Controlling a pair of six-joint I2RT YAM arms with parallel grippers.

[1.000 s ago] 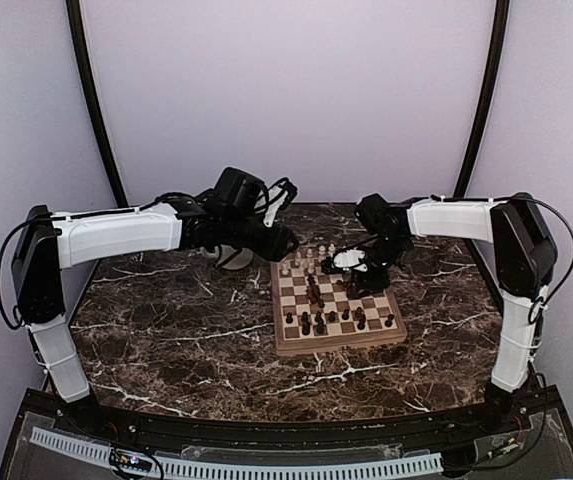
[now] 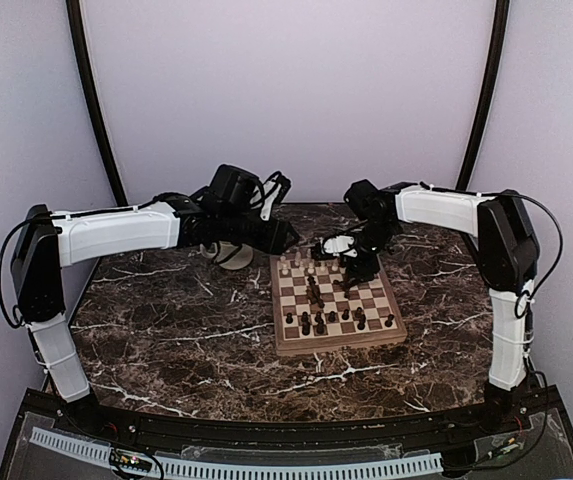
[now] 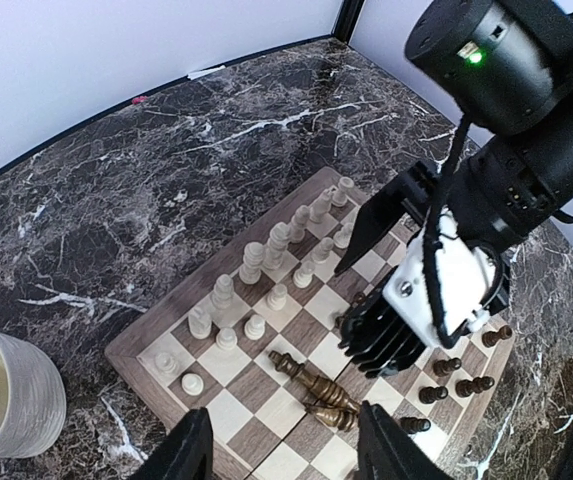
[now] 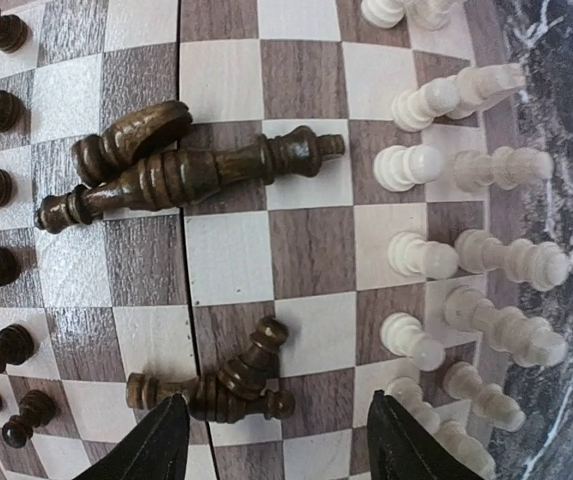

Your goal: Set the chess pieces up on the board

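The chess board point(image 2: 340, 344) lies on the dark marble table. White pieces point(image 3: 251, 260) stand in rows along its far side, and dark pawns point(image 4: 6, 352) stand near the opposite edge. Two dark pieces lie together mid-board, a long piece point(image 4: 221, 170) against a knight point(image 4: 126, 145). Another pair of dark pieces point(image 4: 228, 395) lies crossed on the squares close to my right gripper, which is open with nothing between its fingers. At the board's far left corner hovers my left gripper, also open and empty.
A white cup-like container point(image 3: 26, 390) stands beside the board's left side. My right arm point(image 3: 496, 150) reaches over the board's right half. Bare table point(image 2: 186, 330) lies to the left and in front.
The right gripper has shifted left and toward the far side over the board. The left arm has barely moved. The lying dark pieces mid-board look unmoved.
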